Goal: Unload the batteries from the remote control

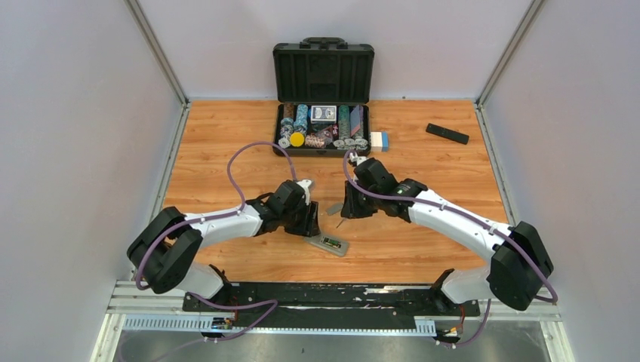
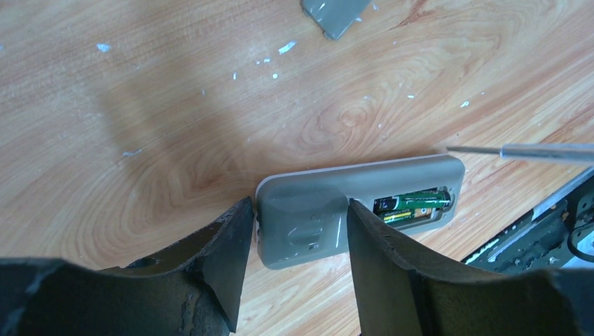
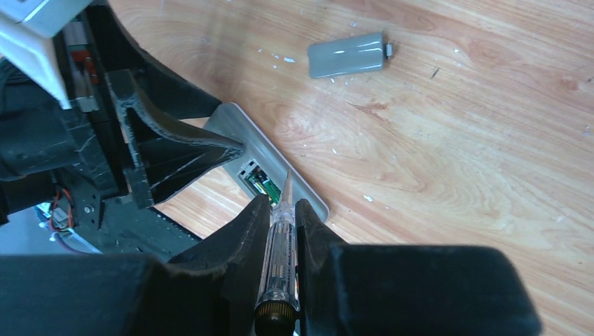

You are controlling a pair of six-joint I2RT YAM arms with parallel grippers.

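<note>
On the table lies the grey remote control (image 1: 327, 243), its battery compartment uncovered. Green batteries (image 2: 413, 201) sit inside it. My left gripper is part open, its two fingers at either side of the remote's closed end; whether both touch it I cannot tell. A thin screwdriver with a clear handle (image 3: 280, 255) stands between the fingers of my right gripper, which is shut on it. The screwdriver's tip (image 2: 462, 149) shows near the remote's far edge in the left wrist view, seemingly above it. Apart from the remote lies the grey battery cover (image 3: 347, 55).
An open black case (image 1: 323, 151) of poker chips stands at the back, with a small white and blue box (image 1: 379, 142) beside it. A black remote (image 1: 447, 134) lies at the back right. The table's left side is clear.
</note>
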